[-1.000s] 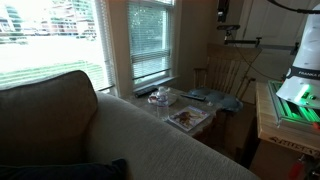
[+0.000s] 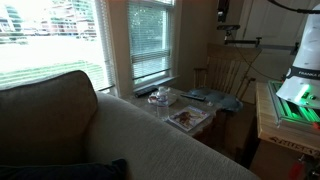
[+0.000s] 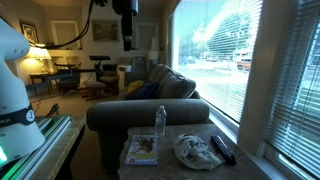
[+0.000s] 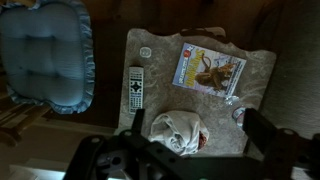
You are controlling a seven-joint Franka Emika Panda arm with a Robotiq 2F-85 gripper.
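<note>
My gripper hangs high over a small table (image 4: 160, 60), its two dark fingers spread wide in the wrist view with nothing between them. On the table lie a flat case with a printed cover (image 4: 208, 70), a remote with pale buttons (image 4: 136, 90) and a crumpled white cloth or bag (image 4: 178, 131). A clear bottle (image 3: 160, 121) stands upright; from above, only its round outline shows near the table's right side. In the second exterior view the gripper (image 3: 127, 42) is well above all of these, touching none.
A grey sofa (image 2: 150, 145) borders the table. Windows with blinds (image 3: 300, 100) rise along another side. A chair with a blue cushion (image 4: 42, 55) stands beyond the remote's end. Bare tabletop shows between the objects.
</note>
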